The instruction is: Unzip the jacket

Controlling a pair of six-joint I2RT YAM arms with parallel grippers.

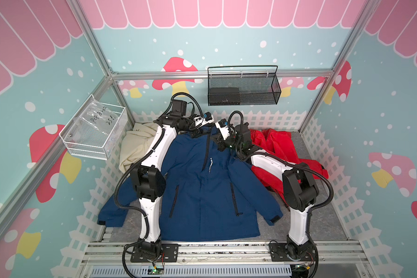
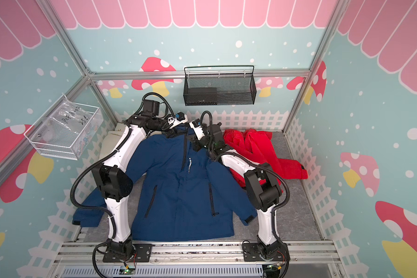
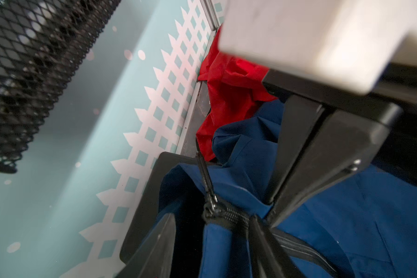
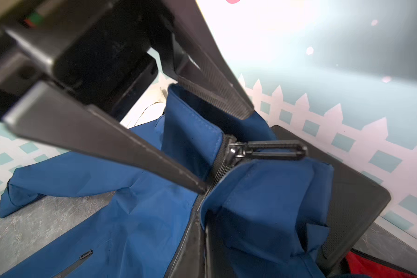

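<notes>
The navy jacket (image 1: 203,199) lies spread on its back, with its zipper running up to the collar. At the collar top, the zipper slider (image 3: 213,208) carries a long black pull tab (image 4: 278,150) that points up and away. My left gripper is part open, its fingers on either side of the collar's zippered edge and the slider just beyond them. Below the slider, my right gripper is shut on the jacket's fabric beside the zipper teeth; its fingertips are partly hidden by the collar flap.
A red garment (image 1: 278,143) lies at the right and a cream one (image 1: 136,146) at the left. Behind the collar is a dark flat panel (image 4: 352,199). A black mesh basket (image 1: 259,88) hangs on the back wall. Both grippers are close together.
</notes>
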